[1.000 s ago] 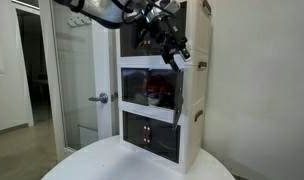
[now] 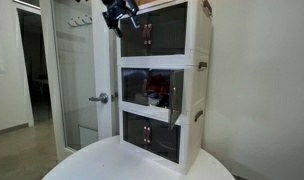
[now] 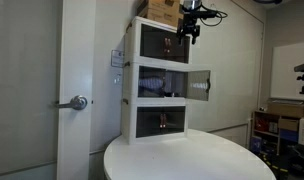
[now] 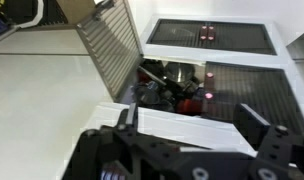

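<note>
A white three-tier cabinet (image 2: 194, 80) with dark see-through doors stands on a round white table. Its middle compartment has one door (image 2: 175, 98) swung outward; the same open door (image 3: 198, 86) shows on the right in exterior view 2. Inside that compartment, the wrist view shows dark and shiny items (image 4: 178, 72) and something red (image 4: 189, 106). My gripper is open, its two fingers wide apart with nothing seen between them. In exterior view 2 the gripper (image 3: 204, 27) hangs high by the upper compartment, clear of the open door.
Cardboard boxes (image 3: 159, 11) sit on top of the cabinet. The upper doors (image 3: 163, 43) and lower doors (image 3: 160, 121) are closed. The round table (image 3: 197, 158) is bare in front of the cabinet. A room door with a handle (image 3: 78, 102) stands at the left.
In exterior view 1 my gripper has moved up and left, from in front of the upper and middle compartments to the frame's top edge. The middle door stays open.
</note>
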